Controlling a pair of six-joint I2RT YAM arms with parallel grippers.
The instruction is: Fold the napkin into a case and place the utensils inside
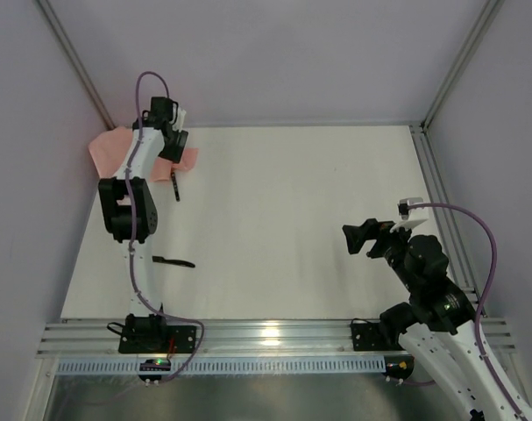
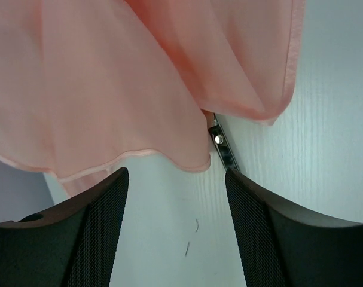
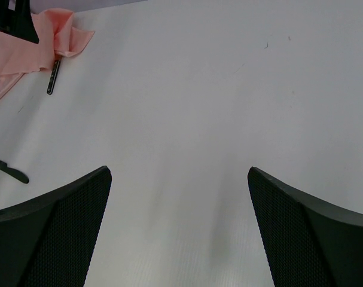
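Note:
A crumpled pink napkin (image 1: 110, 151) lies in the far left corner of the table, partly covered by my left arm. From under its near right edge sticks a dark handle (image 1: 175, 186), whose other end is hidden by the cloth. My left gripper (image 1: 180, 145) is over the napkin, and its open fingers (image 2: 97, 221) have no cloth between them in the left wrist view. Closer to the front, a second dark utensil (image 1: 174, 261) lies flat on the table. At the right side, my right gripper (image 1: 362, 238) hangs open and empty, far from the cloth.
The white table (image 1: 274, 202) is bare through its middle and right. Walls stand close behind and to the left of the napkin. A metal rail (image 1: 270, 331) runs along the front edge.

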